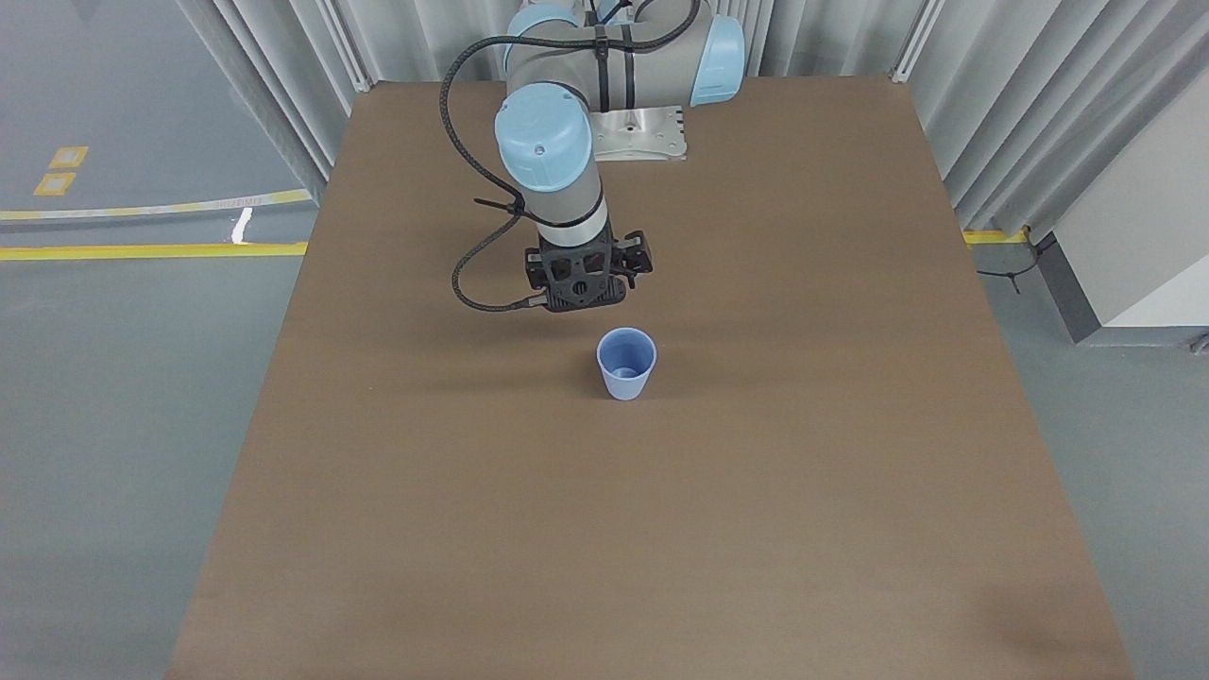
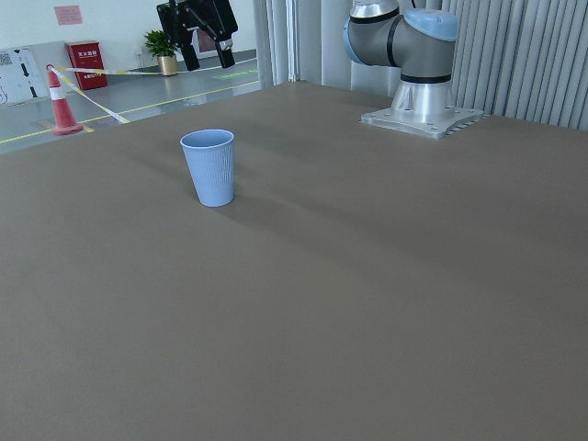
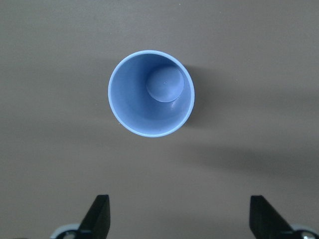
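Note:
A light blue plastic cup (image 1: 625, 374) stands upright on the brown table (image 1: 635, 521), and in the camera left view the cup (image 2: 209, 170) is also upright. My gripper (image 1: 584, 283) hangs above the table, behind the cup in the front view and clear of it. In the wrist view the two fingertips of the gripper are wide apart at the bottom edge, with only tabletop between them; the cup (image 3: 151, 93) lies beyond them and looks empty.
The arm's base plate (image 1: 638, 140) is at the table's back edge, with curtains behind it. The rest of the tabletop is bare.

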